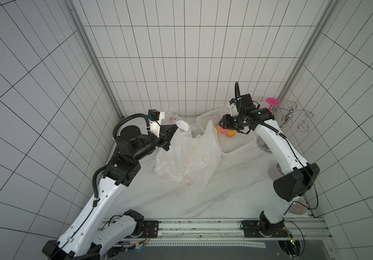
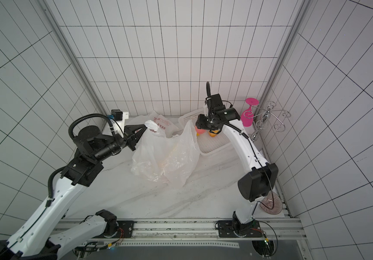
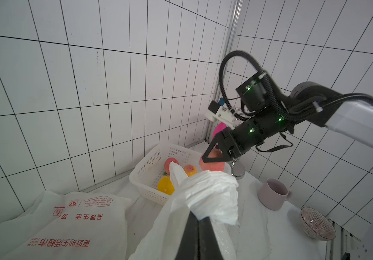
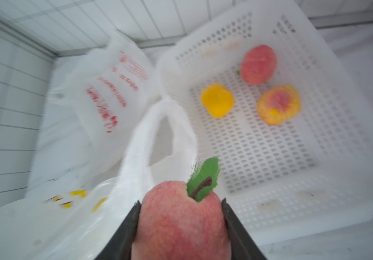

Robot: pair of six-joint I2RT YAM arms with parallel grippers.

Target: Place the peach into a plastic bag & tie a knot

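Observation:
A white plastic bag (image 1: pixel 188 156) hangs bunched from my left gripper (image 1: pixel 173 132), which is shut on it, its gathered top (image 3: pixel 208 190) filling the space above the fingers. In the right wrist view my right gripper is shut on a pink peach (image 4: pixel 180 221) with a green leaf. The peach is raised above the front-left part of a white perforated basket (image 4: pixel 264 173), beside the bag's opening. Left in the basket are a red fruit (image 4: pixel 258 65), a yellow fruit (image 4: pixel 216 99) and a yellow-pink fruit (image 4: pixel 278 105).
Another printed bag (image 3: pixel 73 229) lies at the back left. At the right stand a pink goblet (image 2: pixel 251 101), a metal rack (image 2: pixel 266 114), a mug (image 3: pixel 273 192) and a bowl (image 3: pixel 316 223). The counter's front middle is clear.

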